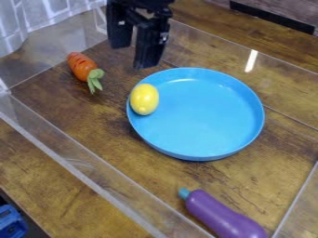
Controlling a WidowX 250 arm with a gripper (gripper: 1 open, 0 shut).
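Observation:
My black gripper [140,46] is raised at the top centre, above and behind the blue plate [195,121]; its fingers are dark and blurred, and whether they are open or shut is unclear. A yellow oval object [144,99] lies on the left part of the plate. A toy carrot [84,69] with a green top lies on the wooden surface to the left, and a purple eggplant [222,215] lies at the front right.
A clear wall or strip runs along the left and across the front of the wooden surface [87,149]. A blue item [7,223] sits at the bottom left corner. Bare wood shows at front left and right.

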